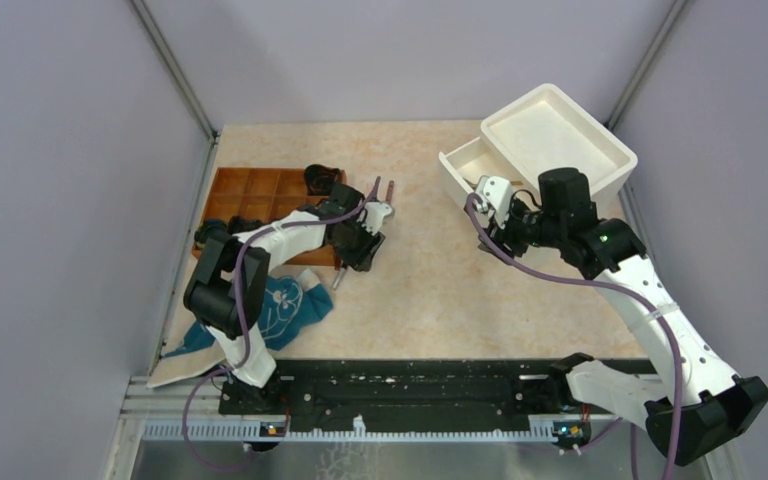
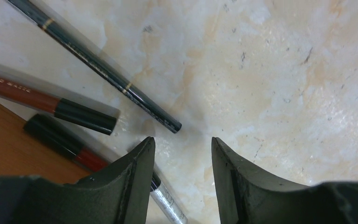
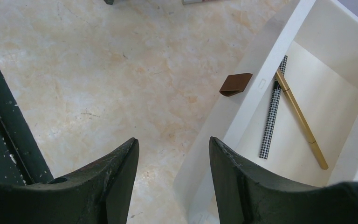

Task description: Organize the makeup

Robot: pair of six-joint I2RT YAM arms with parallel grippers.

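Observation:
My left gripper is open low over the table, empty, beside makeup pencils: a thin dark pencil, a brown pencil with black cap, a black-capped red one and a silver-barrelled one. They lie along the right of the wooden organizer. My right gripper stands open over the front wall of the white drawer box, nothing between its fingers. In the right wrist view, the drawer holds a patterned pencil and a gold pencil.
A blue cloth lies at the front left. The white lid-like tray tops the box at back right. The middle of the table is clear.

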